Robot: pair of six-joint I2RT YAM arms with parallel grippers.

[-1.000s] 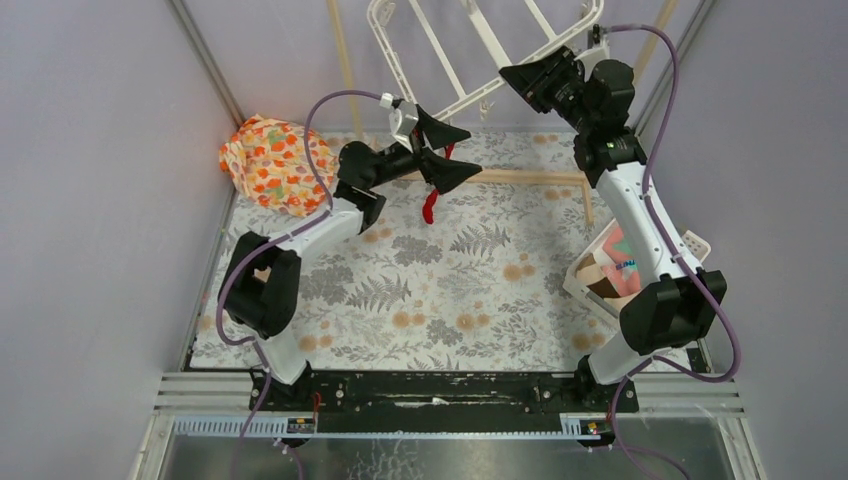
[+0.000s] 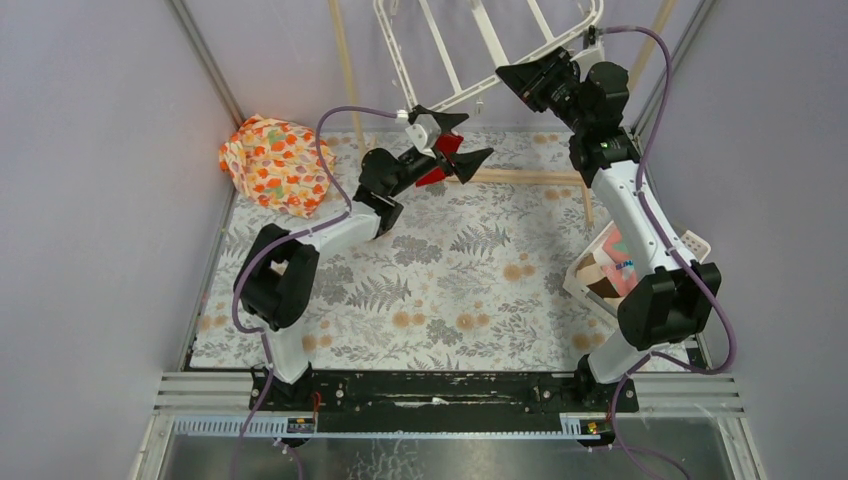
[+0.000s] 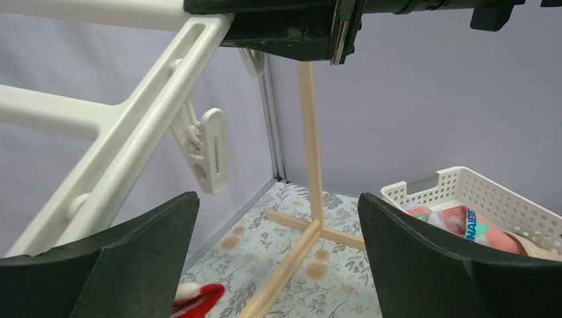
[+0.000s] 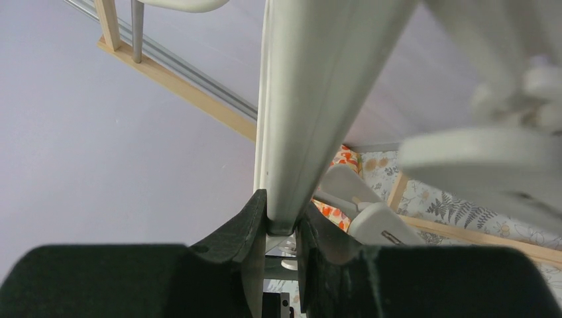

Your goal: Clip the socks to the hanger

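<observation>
The white hanger (image 2: pixel 445 65) spans the top of the top view, with a clip (image 3: pixel 213 149) hanging beside my left gripper. My right gripper (image 2: pixel 530 80) is shut on the hanger's frame, its bar (image 4: pixel 311 112) between the fingers. My left gripper (image 2: pixel 455 140) stands open at the hanger's near left corner. A red sock (image 2: pixel 440 170) hangs just below it; in the left wrist view its red and white cloth (image 3: pixel 202 298) shows low behind the left finger, and its attachment is hidden.
A white basket (image 2: pixel 585 275) of socks sits at the right. An orange patterned cloth (image 2: pixel 275 165) lies back left. A wooden stand (image 2: pixel 520 177) is under the hanger. The middle of the floral surface is clear.
My left gripper has moved right and toward the back, to the hanger's corner; the red sock has shifted with a swing. The hanger and right gripper are almost unchanged.
</observation>
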